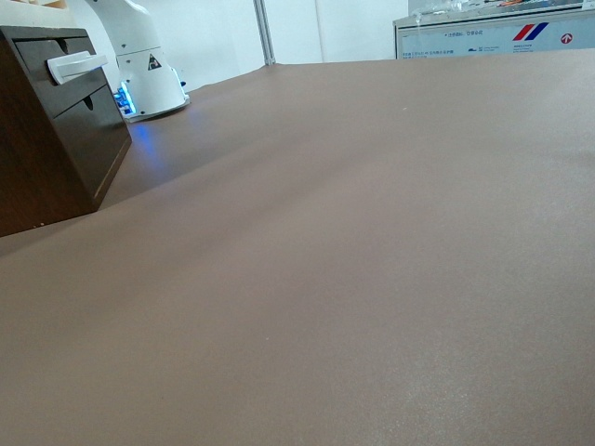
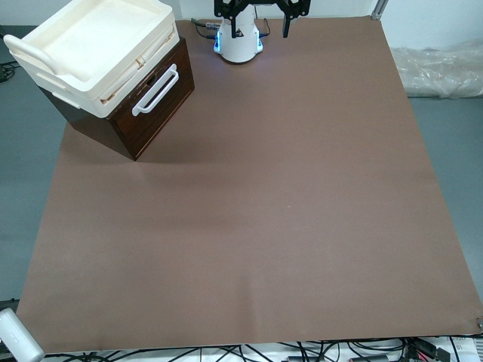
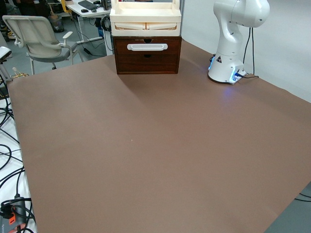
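My black gripper (image 2: 259, 23) hangs at the top edge of the left view, above the white robot base (image 2: 238, 47), its two fingers well apart and nothing visible between them; it is out of frame in the other two views. A dark wooden drawer cabinet (image 3: 148, 62) with a white handle (image 3: 146, 47) stands at the back of the table beside the base, its drawer closed. A white plastic bin (image 3: 145, 25) sits on top of the cabinet, looking empty from the left view.
The brown tabletop (image 2: 272, 211) is bare across the middle and front. Cables lie along the outside of the table's edge, and a wall (image 3: 291, 53) stands behind the robot.
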